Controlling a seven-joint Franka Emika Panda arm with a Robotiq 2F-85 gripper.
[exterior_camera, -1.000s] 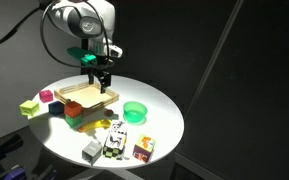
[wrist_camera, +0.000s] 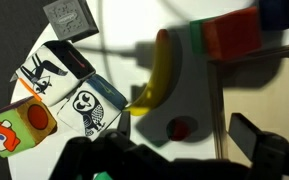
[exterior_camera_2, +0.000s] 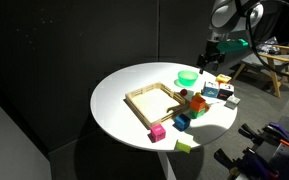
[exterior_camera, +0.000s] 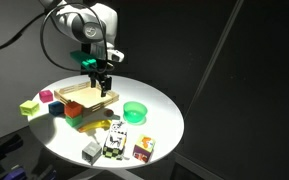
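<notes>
Above the table my gripper stands open, with nothing held between its fingers. In the wrist view a small red round object (wrist_camera: 180, 128) lies on the table below the gap. A yellow banana (wrist_camera: 161, 70) rests beyond it, beside a cube with an owl picture (wrist_camera: 92, 104). To the right are a red block (wrist_camera: 232, 34) and the edge of the wooden tray (wrist_camera: 217, 105). The first exterior view has the gripper (exterior_camera: 100, 86) over the tray's side of the table, near the green bowl (exterior_camera: 135, 110).
A red block (exterior_camera: 73, 107) sits on a green one (exterior_camera: 74, 120). Picture cubes (exterior_camera: 115, 141) and a grey cube (exterior_camera: 91, 152) occupy the near side. Pink (exterior_camera_2: 157, 132), blue (exterior_camera_2: 181, 122) and yellow-green (exterior_camera_2: 184, 145) blocks lie outside the tray (exterior_camera_2: 134, 107). Bare tabletop (exterior_camera_2: 114, 85) extends behind the tray.
The upper arm has shifted slightly to the right in the first exterior view. The gripper stays at nearly the same place, and the table objects have not moved.
</notes>
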